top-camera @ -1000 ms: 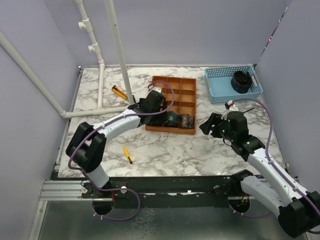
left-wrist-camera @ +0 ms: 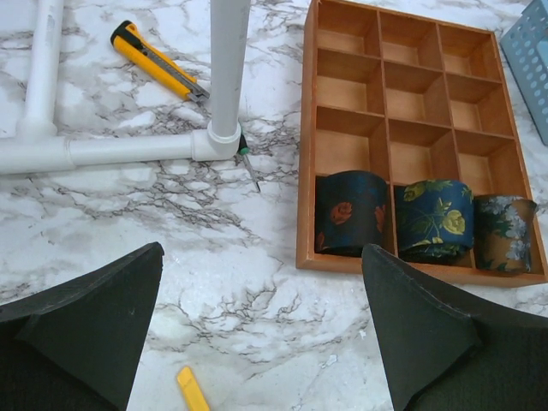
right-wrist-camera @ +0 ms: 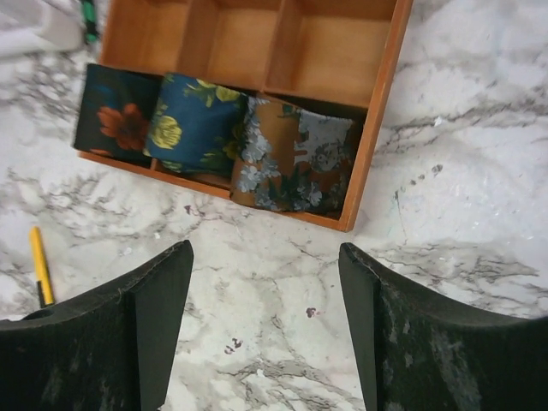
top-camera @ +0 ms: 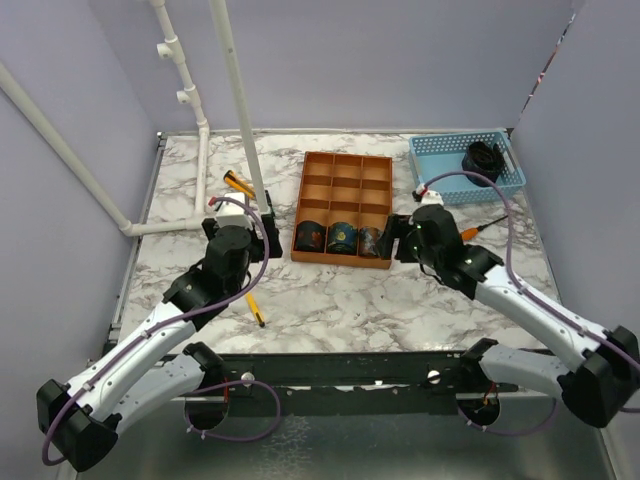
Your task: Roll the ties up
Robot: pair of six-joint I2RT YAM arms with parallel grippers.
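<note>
Three rolled ties fill the front row of the wooden divided box (top-camera: 347, 166): a dark one with red flowers (left-wrist-camera: 349, 212), a blue one with yellow flowers (left-wrist-camera: 434, 221) and a brown one with pale flowers (right-wrist-camera: 291, 163). Left of the box, my left gripper (top-camera: 242, 238) hangs open over bare marble, its fingers wide apart and empty. My right gripper (top-camera: 398, 240) is by the box's front right corner, its fingers part open with nothing between them. A coiled black tie (top-camera: 483, 161) appears to lie in the blue basket (top-camera: 441, 186) at the back right.
White pipes (left-wrist-camera: 128, 150) stand at the left, one rising near the left gripper. A yellow cutter (left-wrist-camera: 157, 60) and a small screwdriver (left-wrist-camera: 246, 154) lie beside them. One yellow tool (top-camera: 255, 308) lies in front, an orange-handled one (top-camera: 475, 230) right. The front middle is clear.
My left gripper has moved left, away from the box's front left compartment, leaving the dark rolled tie there. My right gripper has shifted back and slightly left, towards the box.
</note>
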